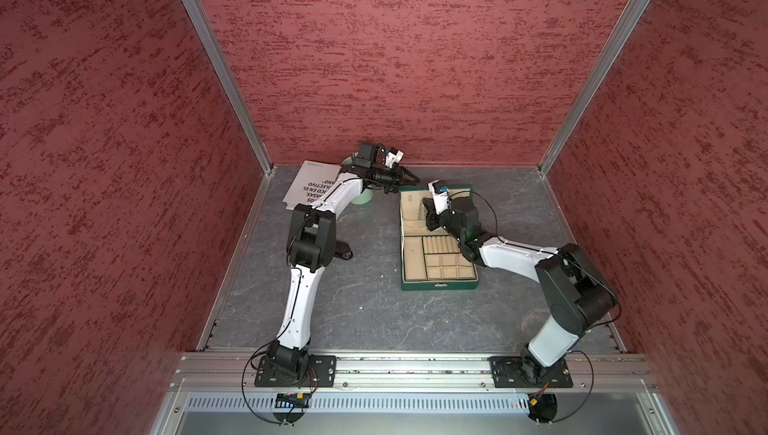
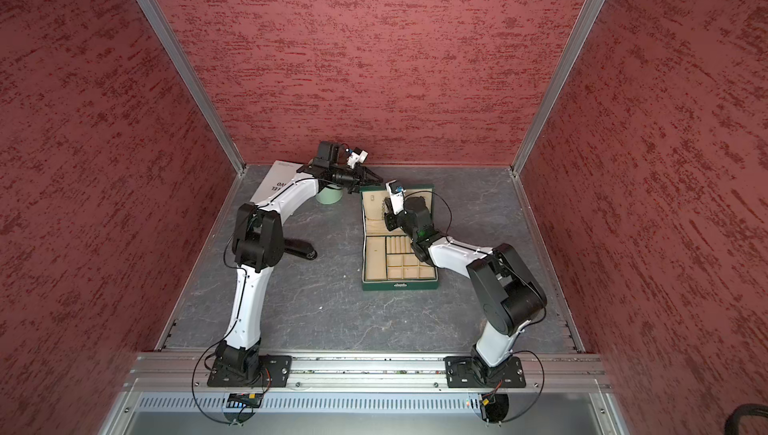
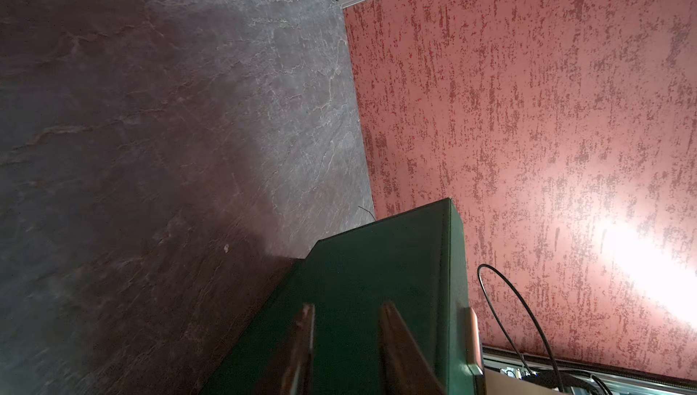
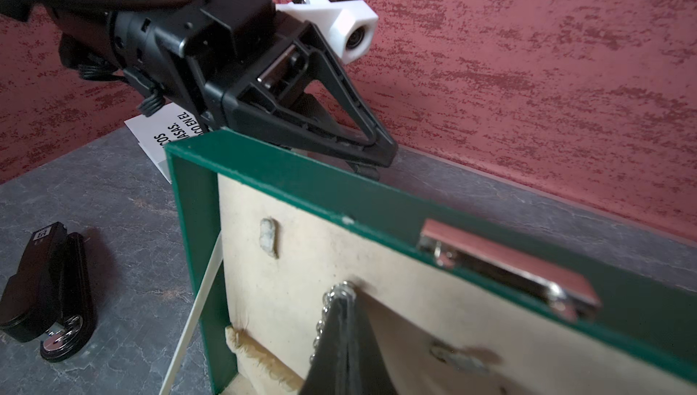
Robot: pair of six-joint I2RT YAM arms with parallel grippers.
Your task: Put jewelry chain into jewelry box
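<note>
The jewelry box (image 1: 440, 281) stands open, its green lid raised at the back with a beige lining. In the right wrist view my right gripper is shut at the lid's inner face, with the silver beaded jewelry chain (image 4: 319, 326) at its fingertips and hanging down to the left. From above, the chain (image 1: 421, 209) shows faintly beside that gripper. My left gripper is behind the lid (image 3: 384, 257) near its upper left corner. Its fingers (image 3: 299, 337) stand somewhat apart in front of the green back, and whether they touch it is unclear.
A black stapler (image 4: 61, 286) lies left of the box, partly under the left arm from above. A printed sheet (image 1: 310, 183) and a pale green round object (image 1: 361, 196) are at the back left. Table space in front of the box is clear.
</note>
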